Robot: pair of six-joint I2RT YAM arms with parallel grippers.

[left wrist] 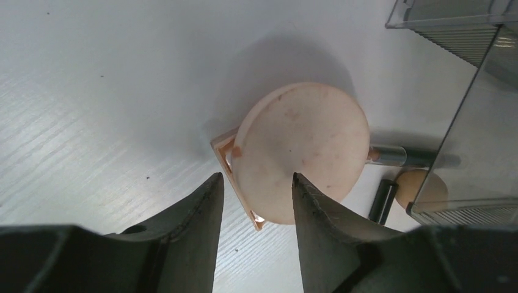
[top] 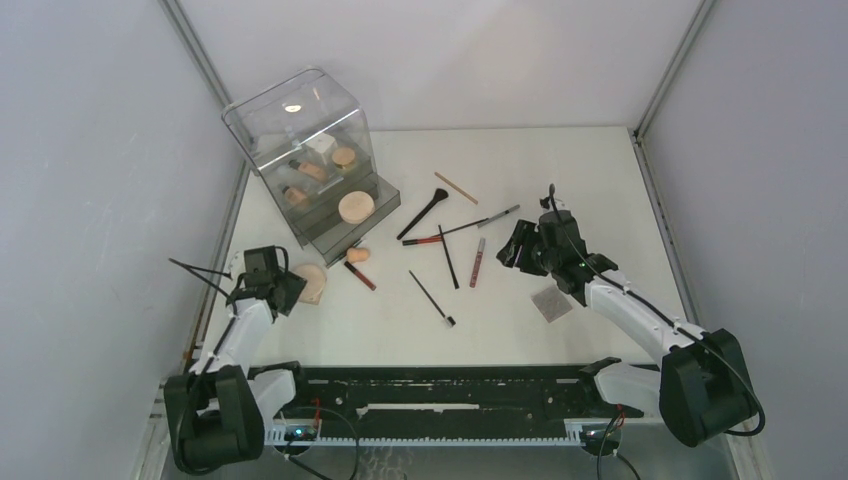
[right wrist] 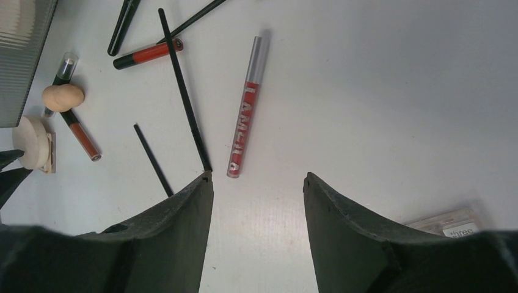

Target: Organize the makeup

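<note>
A clear acrylic organizer (top: 335, 240) at the back left holds compacts and bottles. Just below it lies a round beige pad (left wrist: 299, 149) on a squarish compact (left wrist: 221, 143). My left gripper hangs over them, fingers apart, nothing visibly held. Across the middle lie a black brush (top: 422, 210), thin pencils, a red lip gloss (right wrist: 243, 125) and a dark-red tube (top: 360, 276), with a beige sponge (right wrist: 64, 97) near the organizer. My right gripper is above the right half, open and empty.
A small flat translucent item (top: 550, 303) lies below my right gripper at the front right. The table's back right and front middle are mostly clear. Walls (top: 740, 220) border both sides.
</note>
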